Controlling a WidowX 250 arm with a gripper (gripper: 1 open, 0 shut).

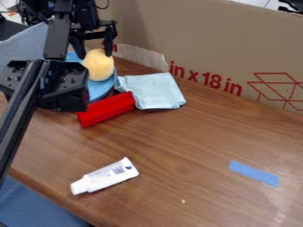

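My gripper (92, 37) is at the upper left, open, its fingers just above a round pale yellow object (98, 66) that rests on a blue dish (101, 87). Part of the dish is hidden behind my black arm. A red box-like object (106, 109) lies in front of the dish, and a folded light blue cloth (153, 91) lies to its right.
A white tube (104, 176) lies near the table's front left edge. A blue strip (253, 174) is on the right. A cardboard wall (236, 44) runs along the back. The middle and right of the wooden table (190, 151) are clear.
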